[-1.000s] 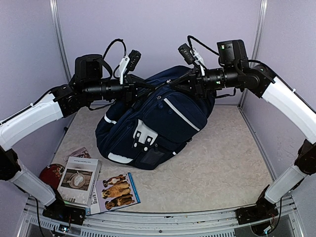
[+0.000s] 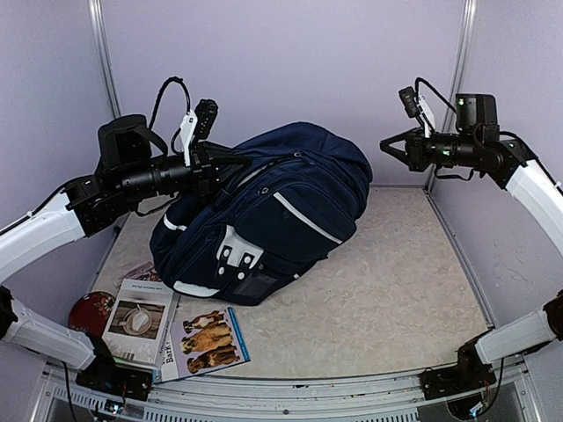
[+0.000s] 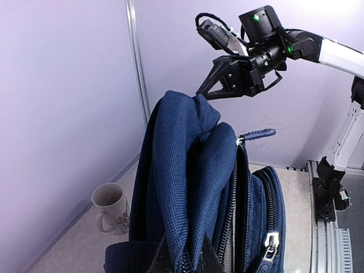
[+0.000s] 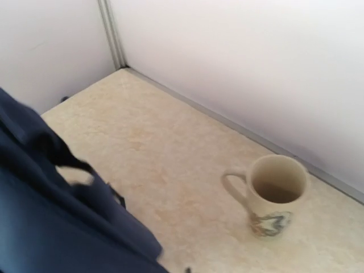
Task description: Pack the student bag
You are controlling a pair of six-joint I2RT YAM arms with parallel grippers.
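Note:
The navy backpack [image 2: 299,207] leans tilted over the middle of the table, its white-trimmed front facing the near side. My left gripper [image 2: 239,163] is shut on the bag's upper edge; in the left wrist view a fold of navy cloth [image 3: 179,187] is pinched between its fingers, beside an open zipper [image 3: 233,210]. To the right of the bag, my right gripper [image 2: 387,148] hangs in the air, clear of it and shut. Behind the bag stands a cream mug [image 4: 276,187], visible in both wrist views but hidden from the top.
At the front left lie a dog book [image 2: 209,343], a book with a coffee cup cover [image 2: 139,322] and a dark red round item [image 2: 91,312]. The table's right side [image 2: 413,272] is free. Walls close off the back and sides.
My right gripper has moved off the bag to the right and away from it. The left gripper has shifted left and slightly toward the front, and the bag has moved left with it.

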